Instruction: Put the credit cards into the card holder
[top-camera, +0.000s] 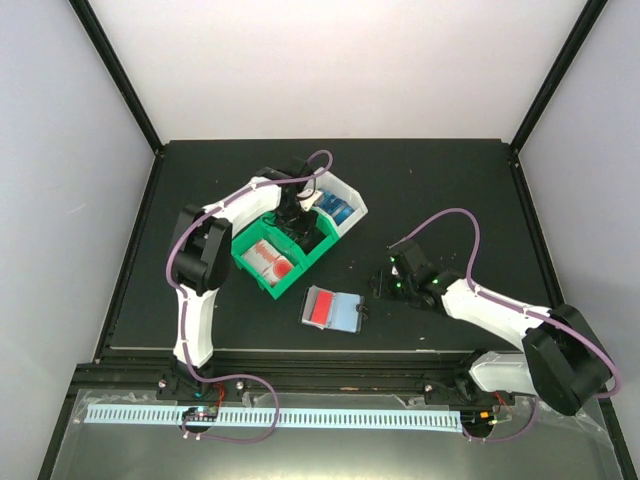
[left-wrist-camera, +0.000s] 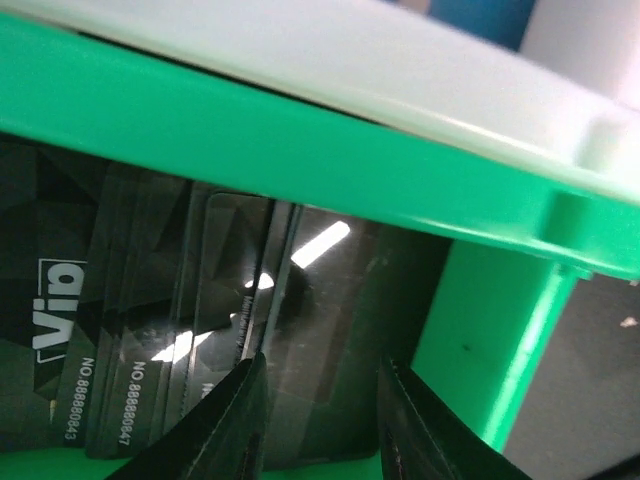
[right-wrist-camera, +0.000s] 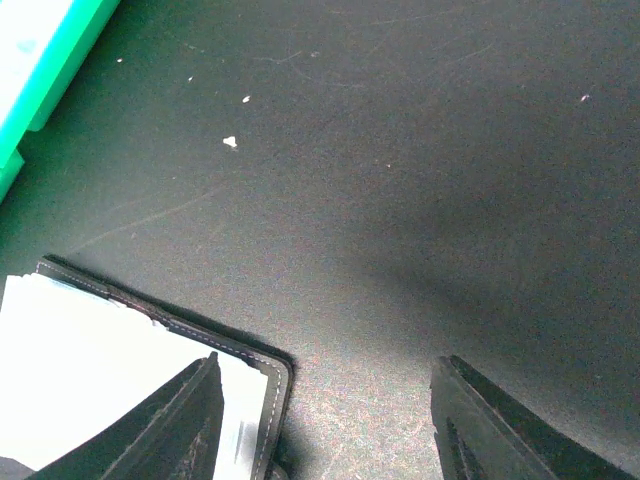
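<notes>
Several black credit cards lie overlapping in one compartment of the green tray. My left gripper is open over them, nothing between its fingers; whether its tips touch a card I cannot tell. The card holder lies spread open on the table in front of the tray, with a red card on its left half and a light blue one on its right. To the right of the holder, my right gripper is open and empty, the holder's dark-edged corner beside its left finger.
White-and-red cards fill the tray's nearer compartment. A white tray with blue cards adjoins the green one at the back right. Bare black table extends widely to the right.
</notes>
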